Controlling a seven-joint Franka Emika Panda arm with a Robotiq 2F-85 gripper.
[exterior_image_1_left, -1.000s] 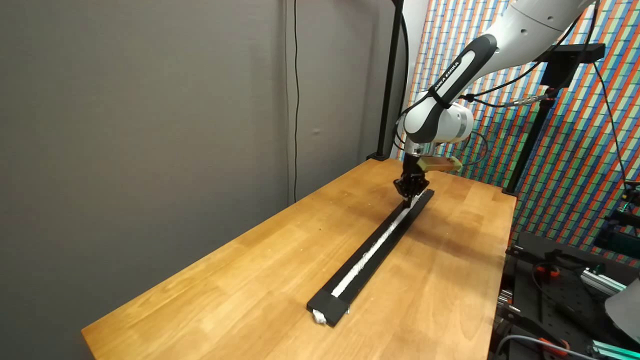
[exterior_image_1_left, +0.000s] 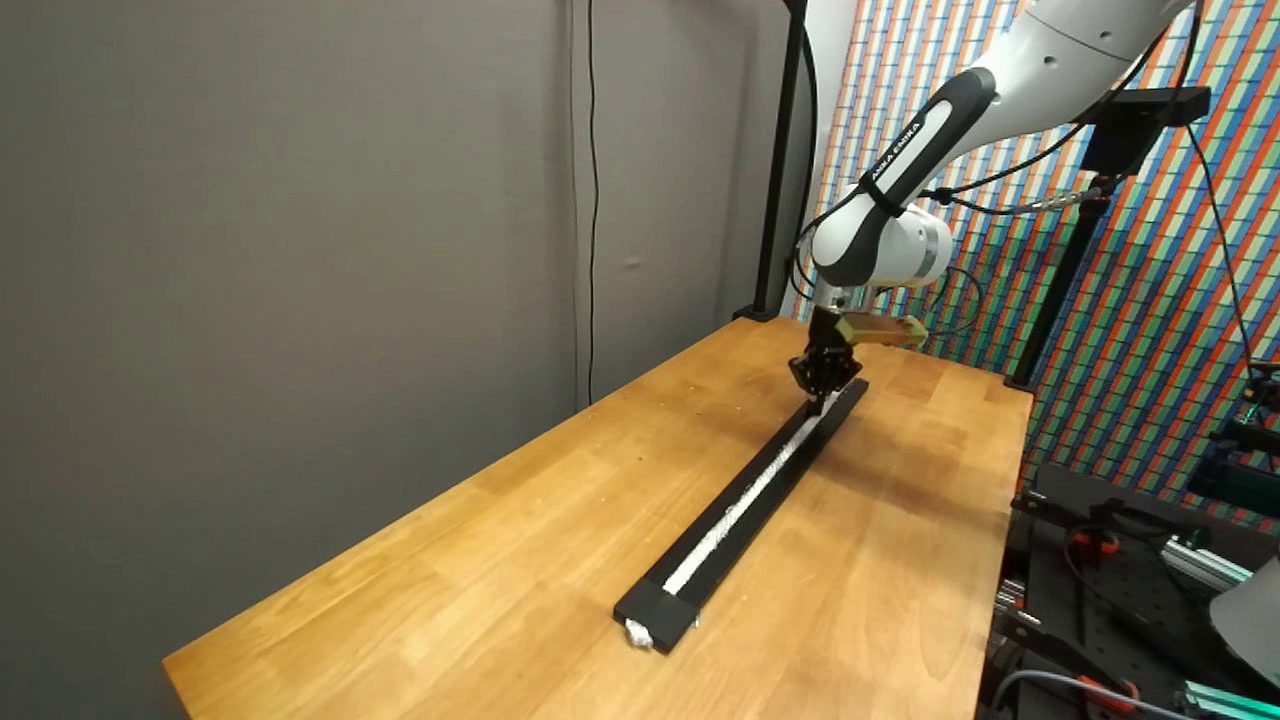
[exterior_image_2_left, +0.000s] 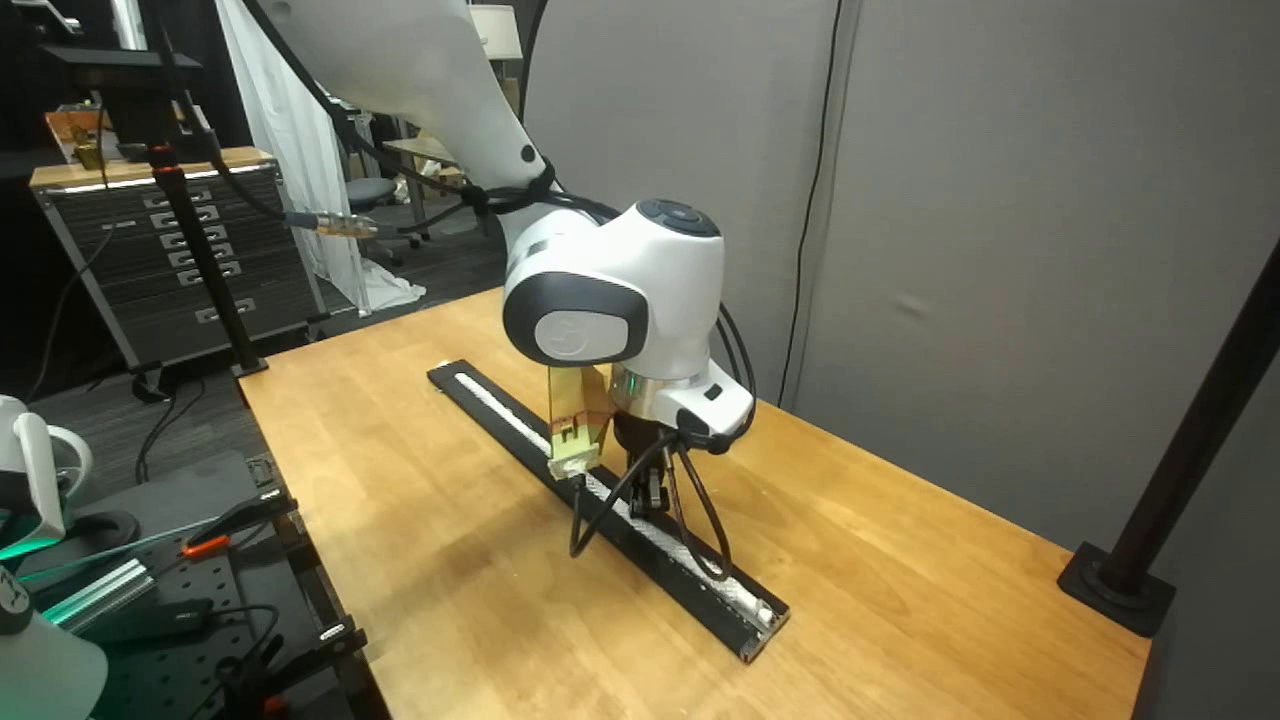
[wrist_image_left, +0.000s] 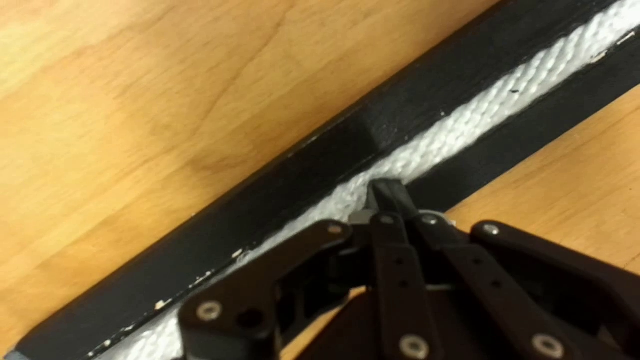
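A white braided rope (wrist_image_left: 474, 123) lies lengthwise along the middle of a long black channel (wrist_image_left: 336, 141), which rests flat on the wooden table. In exterior view 1 the rope's near end (exterior_image_1_left: 638, 632) sticks out past the channel's front end. My gripper is shut, its fingertips together and down on the rope, with nothing showing between them. Exterior view 2 shows the gripper (exterior_image_2_left: 648, 504) over the part of the channel (exterior_image_2_left: 708, 610) toward its lower-right end. The rope directly under the fingertips is hidden.
Bare wooden table (exterior_image_1_left: 504, 528) surrounds the channel on both sides. A grey wall panel (exterior_image_1_left: 360, 240) runs along one long edge. Black posts (exterior_image_2_left: 1134, 528) stand at the table's corners, and a dark cart with tools (exterior_image_1_left: 1128, 576) sits alongside. Cables (exterior_image_2_left: 708, 516) loop down by the gripper.
My wrist has shifted very slightly to the right in exterior view 1. The fingertips stay at about the same place, and the channel and rope look unmoved.
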